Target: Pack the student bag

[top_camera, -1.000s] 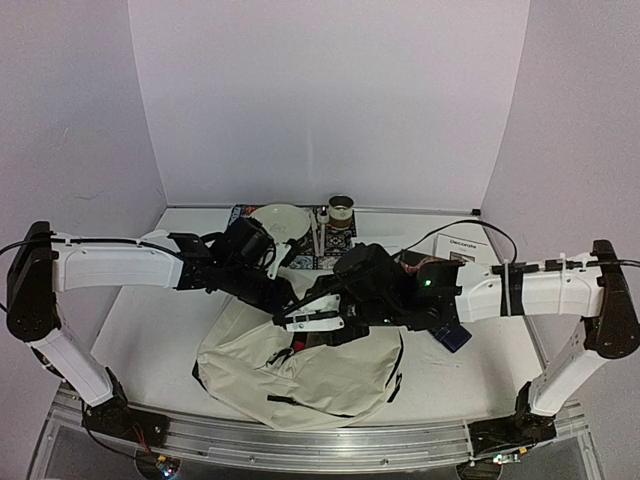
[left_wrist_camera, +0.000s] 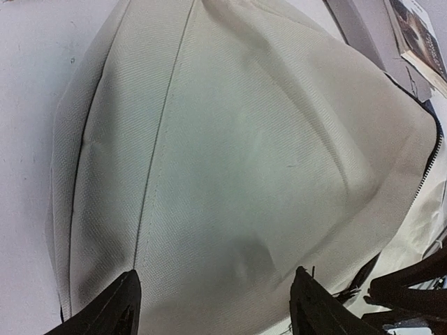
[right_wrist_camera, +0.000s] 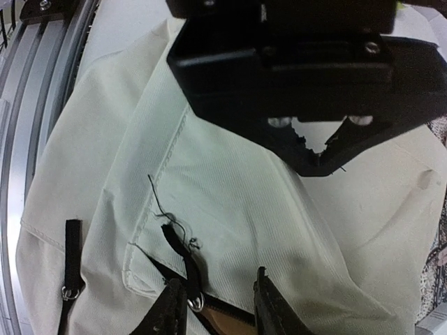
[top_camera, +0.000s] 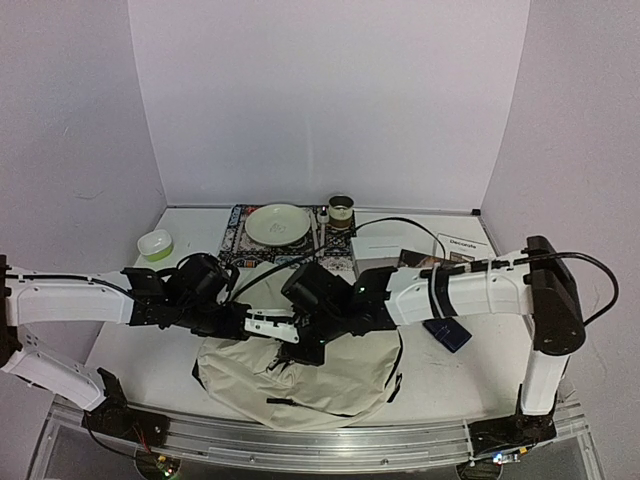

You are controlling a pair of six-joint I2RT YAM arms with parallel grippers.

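Observation:
The cream student bag [top_camera: 340, 385] lies flat at the front of the table, its middle covered by both arms. In the left wrist view its smooth cloth [left_wrist_camera: 230, 153] fills most of the picture, with a zipper edge [left_wrist_camera: 434, 153] at right. My left gripper is open over the cloth, nothing between its fingers. My right gripper stands with its fingers apart near the bag's zip. A black zip pull [right_wrist_camera: 185, 258] with a metal ring shows between those fingers, not visibly clamped. A brown patch [right_wrist_camera: 227, 324] shows in the zip opening.
Behind the bag, a plate [top_camera: 278, 225] and a cup [top_camera: 341, 211] sit on a patterned mat [top_camera: 235, 240]. A green-white bowl [top_camera: 155, 244] stands at left. Right of the bag lie books [top_camera: 462, 247] and a dark blue item [top_camera: 448, 334]. The two grippers are close together.
Both arms have moved left over the bag; my left gripper has drawn back from its middle. The right gripper has followed left and lower. A red patch seen at the bag a second ago is now hidden.

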